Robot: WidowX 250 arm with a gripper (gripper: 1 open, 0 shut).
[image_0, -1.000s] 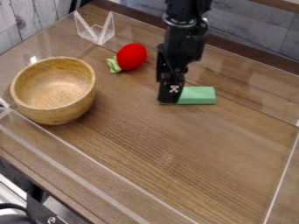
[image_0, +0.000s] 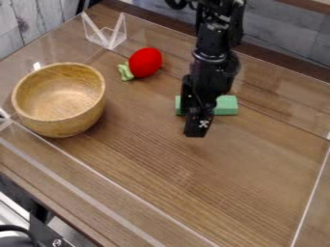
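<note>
My black gripper [image_0: 199, 123] reaches down from the top centre to just in front of a green block [image_0: 225, 104], partly covering its left part. Whether its fingers are open or shut is hard to tell in this small view.
A wooden bowl [image_0: 58, 96] sits at the left, with a red object [image_0: 145, 61] and a small green item [image_0: 126, 71] behind it. A clear plastic stand [image_0: 107, 32] stands at the back left. The front and right of the table [image_0: 219, 193] are clear.
My gripper has come down and toward the front, now lower and covering part of the green block. The other objects look unmoved.
</note>
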